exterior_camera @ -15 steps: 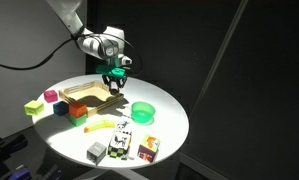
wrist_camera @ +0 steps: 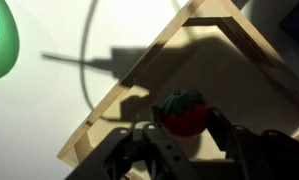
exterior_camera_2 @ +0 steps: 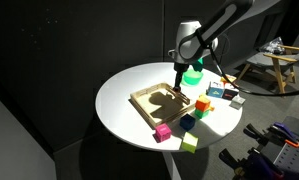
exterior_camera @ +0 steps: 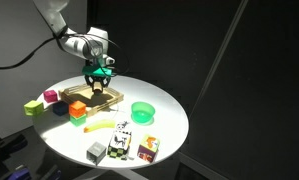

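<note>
In the wrist view a round red thing with a green leafy top, like a toy tomato or strawberry (wrist_camera: 185, 113), sits between the fingertips of my gripper, which is shut on it. Beneath it lies the shallow wooden tray (wrist_camera: 139, 72), its floor darkened by my shadow. From the first outside view, the gripper (exterior_camera: 97, 83) points down over the tray (exterior_camera: 114, 100). The second outside view has the gripper (exterior_camera_2: 177, 90) over the tray's edge nearest the green bowl; the red thing is too small to make out there.
A green bowl (exterior_camera: 143, 110) stands beside the tray. Stacked orange and green blocks (exterior_camera: 78, 108), a yellow banana (exterior_camera: 100, 126), a dark cube (exterior_camera: 60, 108), pink cube (exterior_camera: 51, 96), yellow-green cube (exterior_camera: 34, 107), grey cube (exterior_camera: 96, 153) and patterned boxes (exterior_camera: 120, 141) surround it.
My gripper has moved left in the first outside view, from near the tray's right side to above its middle. The objects on the table stay where they were.
</note>
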